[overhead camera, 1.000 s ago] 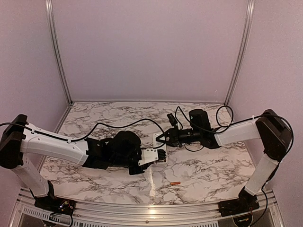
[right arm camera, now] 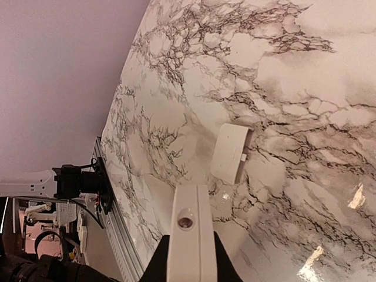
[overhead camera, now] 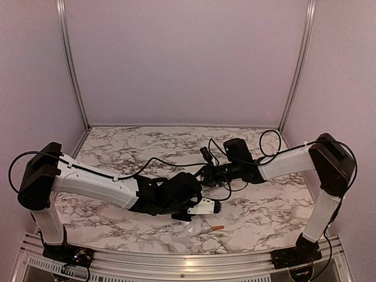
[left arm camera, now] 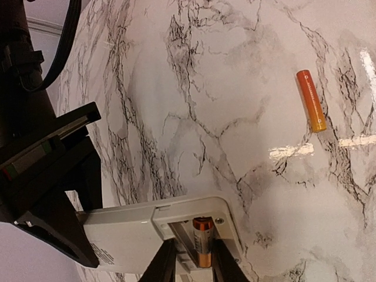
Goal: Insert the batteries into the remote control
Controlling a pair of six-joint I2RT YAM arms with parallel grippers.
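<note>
My right gripper is shut on the white remote (left arm camera: 120, 232), holding it above the table with its battery compartment facing up in the left wrist view. My left gripper is shut on an orange-and-dark battery (left arm camera: 203, 238), held at the compartment; whether it is seated cannot be told. A loose orange battery (left arm camera: 311, 100) lies on the marble table, also visible near the front in the top view (overhead camera: 217, 227). A white cover (right arm camera: 229, 153) lies flat on the table in the right wrist view.
The marble table (overhead camera: 117, 229) is otherwise mostly clear. Walls enclose it at the back and sides, and a metal rail (overhead camera: 182, 258) runs along the front edge.
In the top view my left arm has moved to the right, and my right arm has shifted slightly left. The loose battery has stayed put.
</note>
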